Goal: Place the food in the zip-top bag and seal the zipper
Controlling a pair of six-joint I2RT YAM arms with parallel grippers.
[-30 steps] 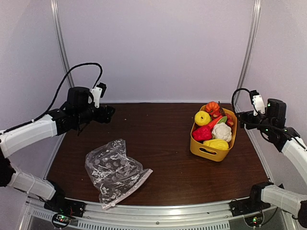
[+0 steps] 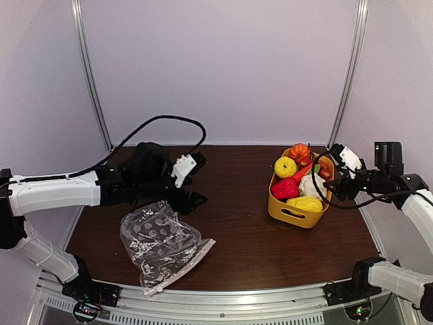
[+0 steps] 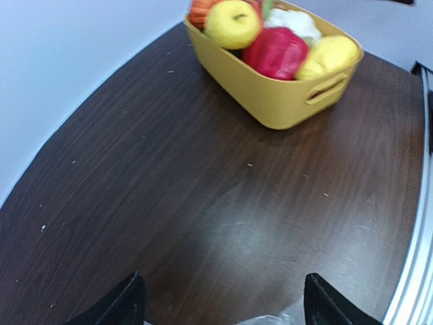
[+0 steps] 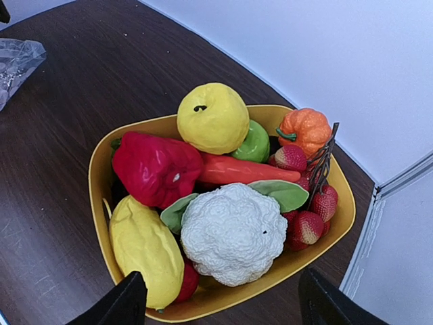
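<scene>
A clear zip top bag (image 2: 162, 247) lies flat and empty on the table at front left, its zipper edge toward the lower right. Above its far end hovers my left gripper (image 2: 196, 200), open, with the bag's edge just showing between its fingers in the left wrist view. At the right stands a yellow basket (image 2: 295, 216) full of food: a yellow apple (image 4: 214, 118), a red pepper (image 4: 157, 168), a cauliflower (image 4: 233, 233), a yellow squash-like piece (image 4: 145, 252), a small pumpkin (image 4: 306, 131) and strawberries (image 4: 308, 227). My right gripper is over the basket's right side, its fingers apart and empty.
Between bag and basket the brown table (image 2: 233, 203) is clear. Pale walls close off the back and both sides, and a metal rail (image 2: 223, 296) runs along the front edge. A green fruit (image 4: 254, 143) and a carrot-like piece (image 4: 237, 169) also sit in the basket.
My left gripper has moved right and toward the front, over the bag's far end. The right gripper has come left and forward to the basket. Bag and basket have stayed put.
</scene>
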